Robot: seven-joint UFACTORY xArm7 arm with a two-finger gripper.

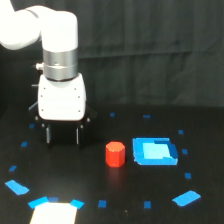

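My gripper hangs at the left of the camera view, above the dark table. Its two thin dark fingers are spread apart, with nothing visible between them. A small red block stands upright to the right of the gripper, clear of it. Right of the block, a square outlined in blue surrounds a pale, whitish middle; the red block is outside it.
Cream-white object is cut off by the bottom edge at left, with blue tape beside it. Another blue strip lies at lower right. Small blue marks dot the otherwise clear dark surface.
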